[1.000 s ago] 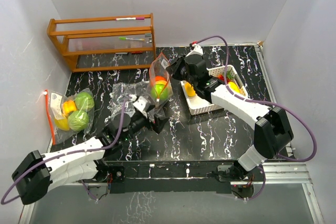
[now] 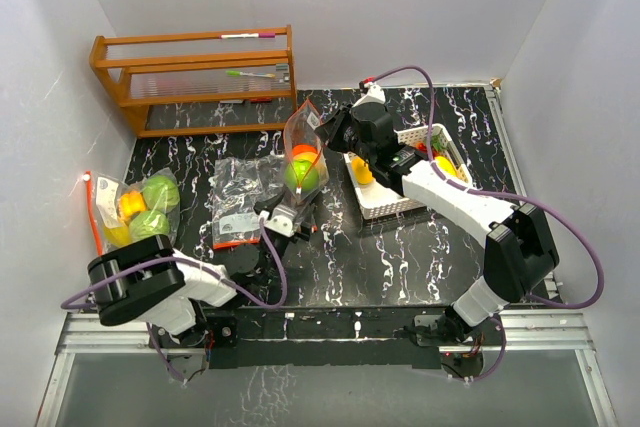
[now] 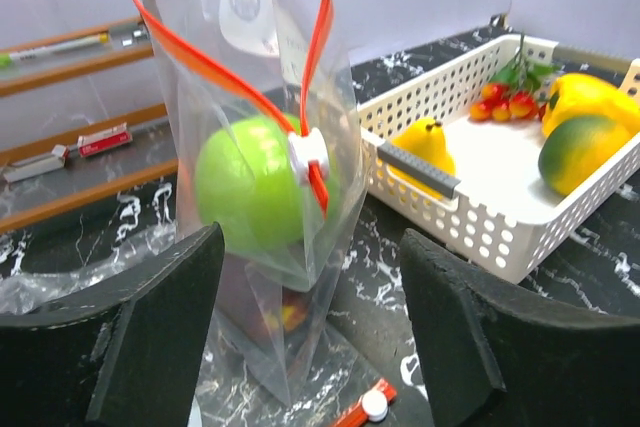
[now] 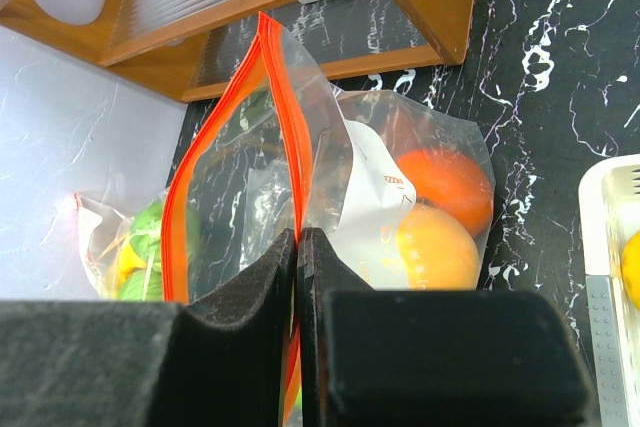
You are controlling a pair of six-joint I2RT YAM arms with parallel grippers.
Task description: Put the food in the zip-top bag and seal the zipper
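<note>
An upright clear bag (image 2: 305,147) with an orange zipper holds a green round fruit (image 3: 245,182) and orange items (image 4: 445,187). My right gripper is shut on the bag's zipper edge at the top. My left gripper is open, low in front of the bag, with the bag between and beyond its fingers in the left wrist view. A white zipper slider (image 3: 308,152) sits on the orange strip. A flat clear bag (image 2: 235,197) lies to the left.
A white basket (image 2: 385,205) with fruit stands right of the bag. A filled bag (image 2: 140,212) lies at the left. A wooden rack (image 2: 200,59) stands at the back. The front centre-right table is clear.
My left arm has swung round toward the bag, and its gripper has shifted slightly left and changed angle. My right gripper has stayed in place on the bag.
</note>
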